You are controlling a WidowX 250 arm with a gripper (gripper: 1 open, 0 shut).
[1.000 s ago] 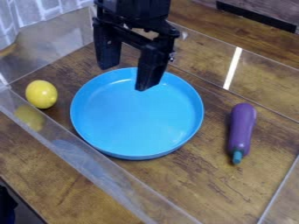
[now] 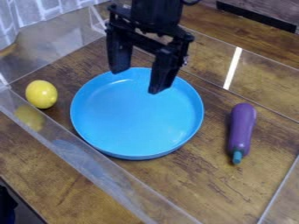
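Observation:
My black gripper (image 2: pixel 139 70) hangs over the back part of a blue plate (image 2: pixel 136 118), its two fingers spread apart with nothing visible between them. A yellow lemon-like object (image 2: pixel 42 94) lies left of the plate. A purple eggplant-like object (image 2: pixel 242 131) with a teal tip lies to the right of the plate.
The plate is empty. Clear plastic walls (image 2: pixel 70 166) run along the left and front left. Bare wooden table (image 2: pixel 222 192) surrounds the plate, with free room at the back right and front right.
My gripper has shifted slightly over the back of the plate and turned a little. The plate and the two objects have not moved.

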